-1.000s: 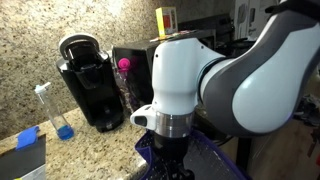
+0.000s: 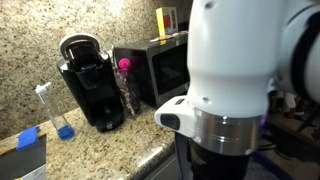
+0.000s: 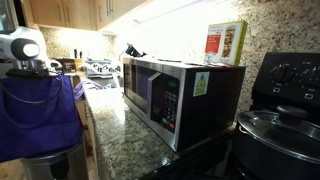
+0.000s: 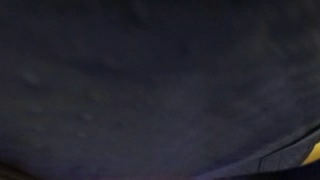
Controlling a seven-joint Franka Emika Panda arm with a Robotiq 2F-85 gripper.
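In exterior view 2, the white arm stands at the far left. Its dark gripper (image 3: 28,73) is at the upper edge of a blue-purple bag-like cloth (image 3: 40,115), which hangs over a metal bin (image 3: 58,165). Whether the fingers hold the cloth cannot be made out. The arm's white wrist section (image 2: 230,90) fills much of exterior view 1, with the dark gripper body below it and the fingertips out of sight. Dark, blurred material (image 4: 150,90) covers nearly all of the wrist view, leaving a small yellow patch (image 4: 313,154) at lower right.
A granite counter (image 2: 95,150) runs beside the arm, carrying a black coffee maker (image 2: 92,85), a clear bottle with blue liquid (image 2: 58,118) and a microwave (image 3: 160,95). A yellow box (image 3: 224,43) stands on the microwave. A lidded pot (image 3: 285,130) sits at the right.
The arm has come nearer the exterior view 1 camera and appears larger, its gripper shifted right and lower. The purple cloth seen there earlier is now mostly hidden.
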